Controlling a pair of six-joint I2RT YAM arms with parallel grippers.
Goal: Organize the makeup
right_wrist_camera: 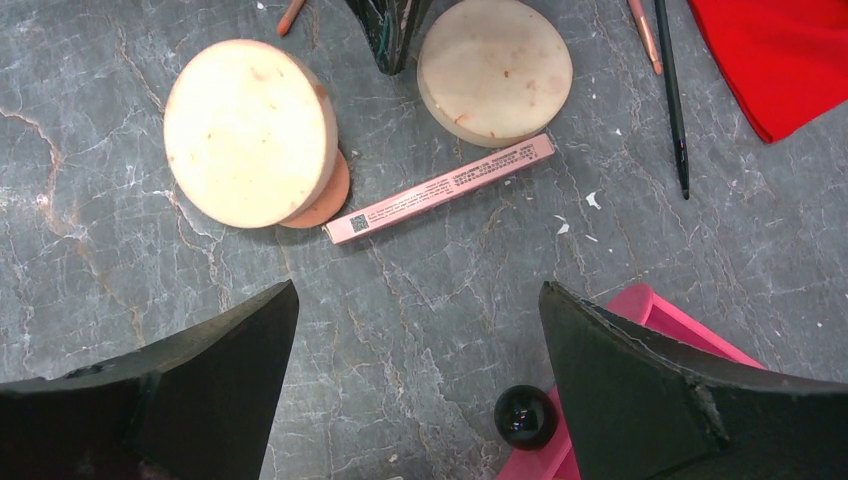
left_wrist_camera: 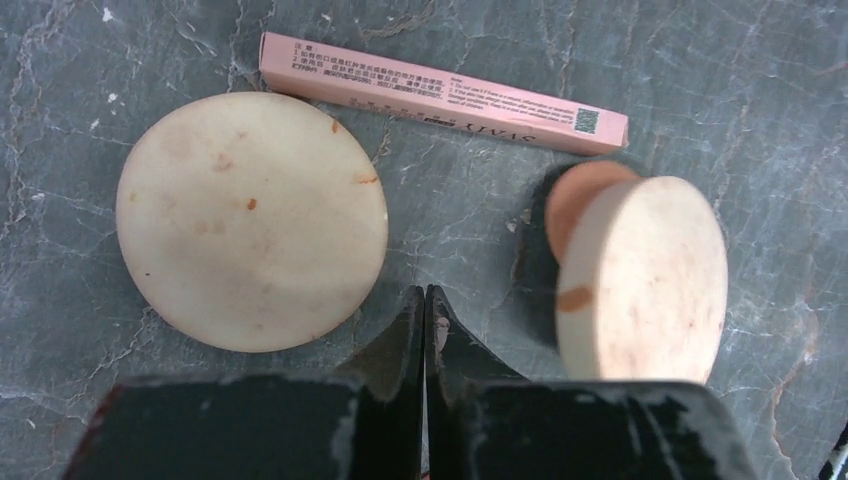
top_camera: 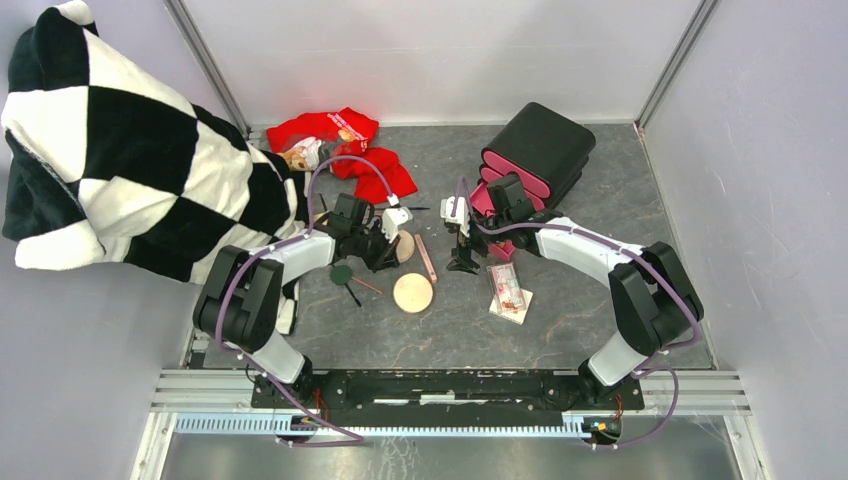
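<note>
My left gripper is shut, with nothing clearly visible between its tips. It hangs between two pale round pieces: a flat one [left_wrist_camera: 250,220] and a raised, tilted one [left_wrist_camera: 655,275] over a smaller salmon disc [left_wrist_camera: 580,190]. A long pink box [left_wrist_camera: 440,90] lies alongside both. My right gripper is open above bare grey floor, beside the edge of a pink open case [right_wrist_camera: 680,330]. The dark, pink-lined bag [top_camera: 540,150] stands at the back right in the top view.
Thin pencils and brushes [right_wrist_camera: 676,130], a green round item [top_camera: 340,275] and flat packages [top_camera: 508,295] lie around. Red cloth [top_camera: 385,175] and a checkered blanket [top_camera: 140,150] occupy the back and left. The front floor is fairly clear.
</note>
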